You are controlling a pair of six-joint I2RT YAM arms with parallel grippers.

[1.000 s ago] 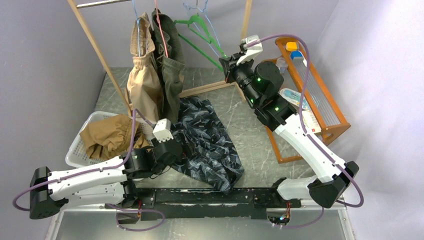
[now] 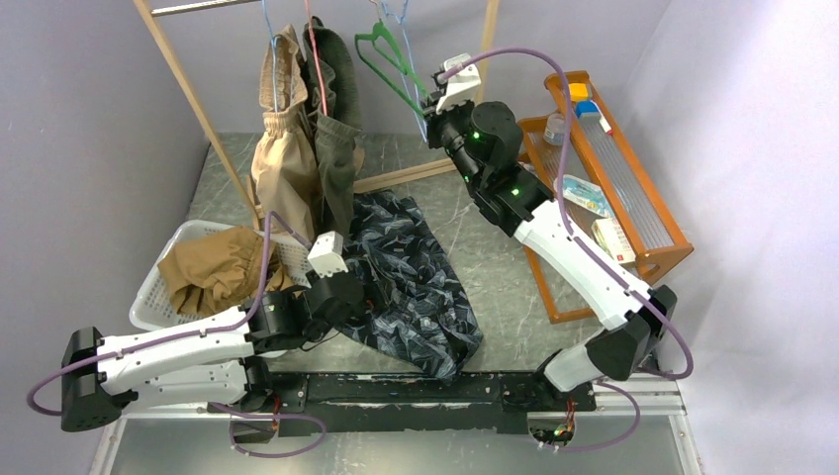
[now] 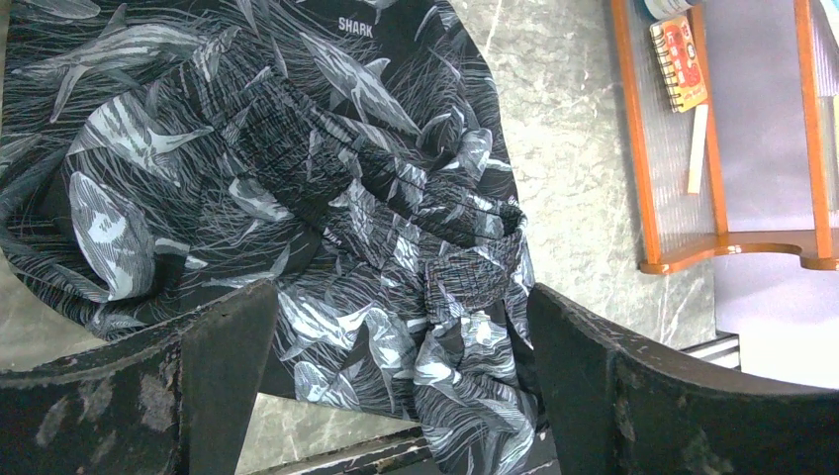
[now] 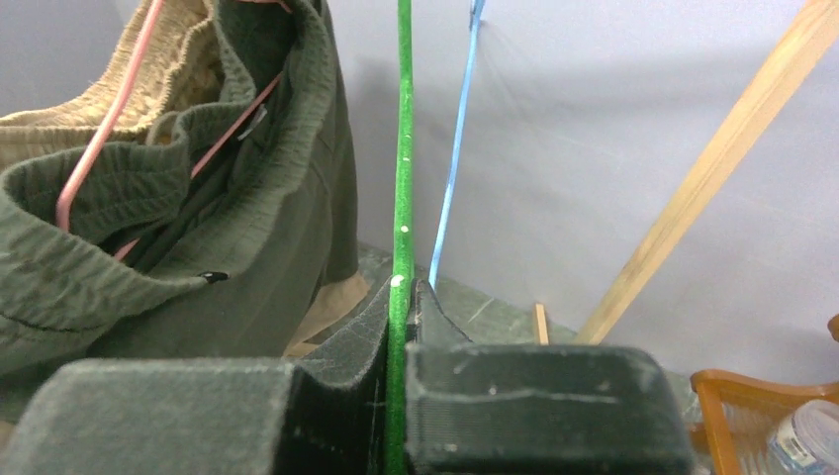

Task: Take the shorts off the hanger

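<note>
Black shorts with a grey shark print (image 2: 420, 287) lie spread on the floor, apart from any hanger. In the left wrist view the same shorts (image 3: 326, 188) fill most of the picture, waistband bunched. Over them my left gripper stands open, nothing between its fingers. The empty green hanger (image 2: 381, 45) hangs from the rack. My right gripper is shut on a thin rod of that green hanger (image 4: 404, 148), which runs up between its fingers.
Olive pants (image 2: 336, 139) and beige pants (image 2: 284, 158) hang left of the green hanger, with a blue hanger (image 4: 457, 139) behind it. A white basket (image 2: 148, 297) holding brown cloth (image 2: 213, 267) sits left. The wooden shelf (image 2: 643, 198) stands right.
My right gripper has moved left and slightly back, and the green hanger has turned and tilted with it. The left arm shifted only slightly; the shorts lie unchanged.
</note>
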